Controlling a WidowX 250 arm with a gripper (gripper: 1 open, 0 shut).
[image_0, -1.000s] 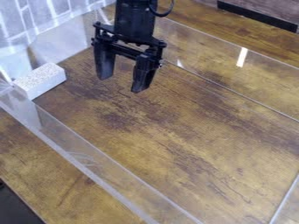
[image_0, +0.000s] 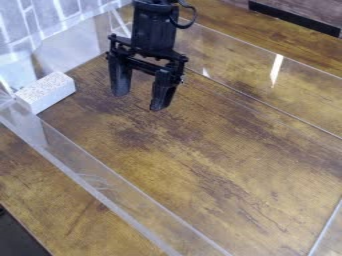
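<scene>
The black gripper (image_0: 142, 88) hangs at the upper middle of the view, above the wooden floor (image_0: 214, 170) of a clear-walled enclosure. Its two fingers stand apart with nothing between them. A white speckled block (image_0: 46, 92) lies to the gripper's left, against the left side of the enclosure, apart from the fingers.
Clear plastic walls (image_0: 107, 195) border the wooden surface on the left, back and right. A white tiled backdrop is at the upper left. The middle and front of the floor are bare.
The gripper has shifted very slightly over the last second, staying open. The white block has not visibly moved.
</scene>
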